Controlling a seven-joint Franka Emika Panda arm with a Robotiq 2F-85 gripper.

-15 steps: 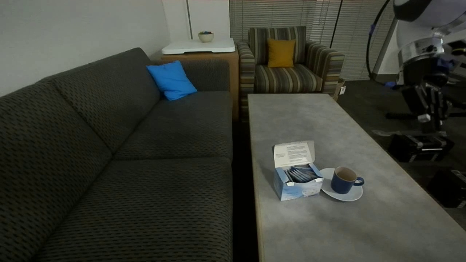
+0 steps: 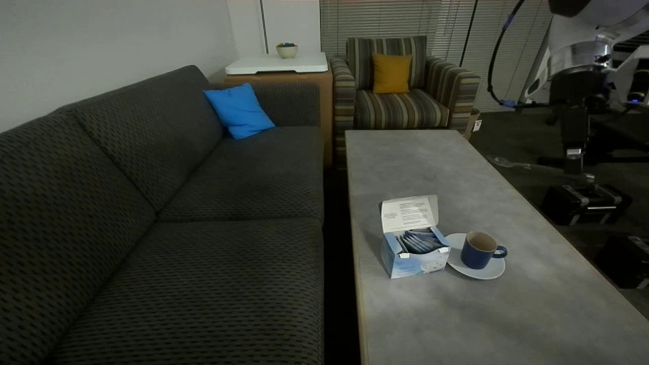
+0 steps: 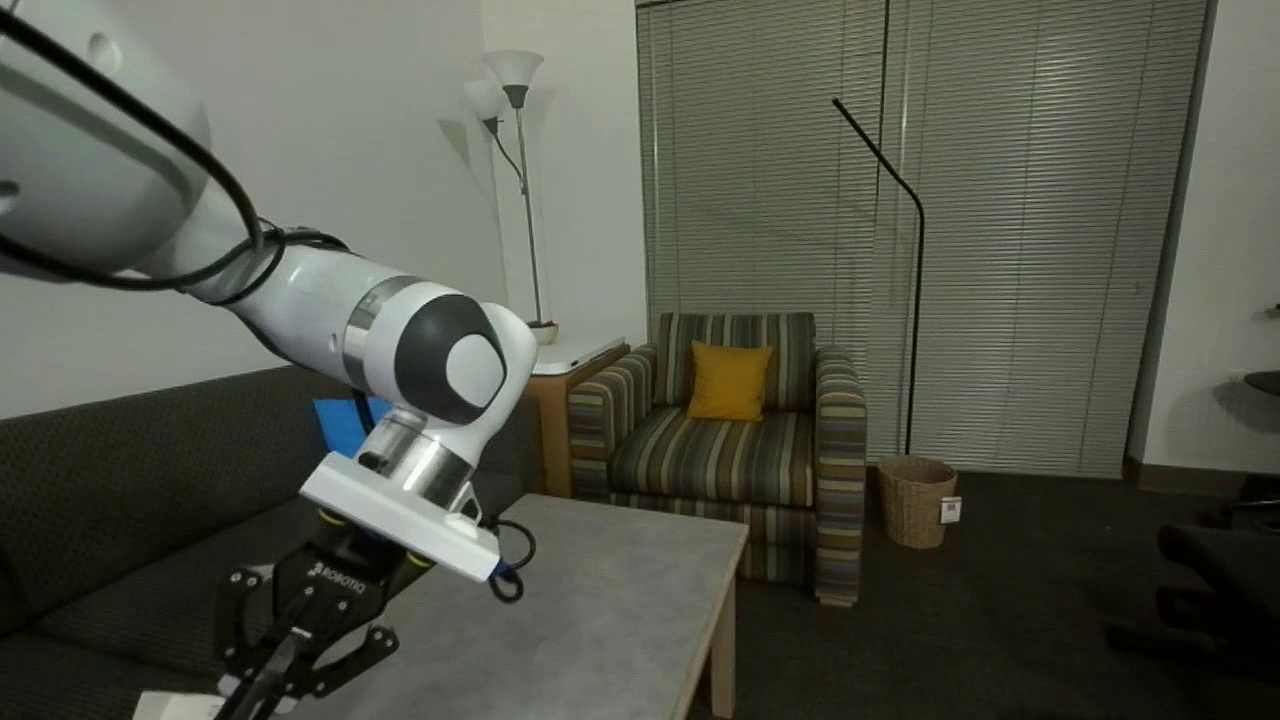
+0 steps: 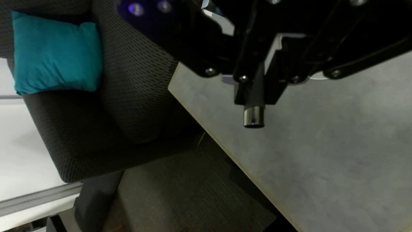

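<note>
In the wrist view a thin handled utensil (image 4: 253,116) with a shiny metal end cap sticks out between the fingers of my gripper, which is shut on it. Exterior view 1 shows the gripper (image 2: 575,159) at the right, past the table's far long edge, with a pale, thin end of the utensil (image 2: 508,162) pointing left. A blue mug (image 2: 478,250) stands upright on a white saucer (image 2: 491,269). Beside them is an open light-blue box (image 2: 418,264) of packets, its lid raised. The gripper (image 3: 262,686) is partly cut off in exterior view 2.
The grey table (image 2: 413,164) is bare at its far end and near end. A dark sofa (image 2: 255,261) with a blue cushion (image 2: 240,111) runs along its left side. A striped armchair (image 2: 401,109) stands beyond; black cases (image 2: 585,204) lie on the floor at right.
My gripper has moved left in exterior view 1, towards the table, and its tilt has changed. The utensil has moved along with it. The mug, saucer and box have stayed put.
</note>
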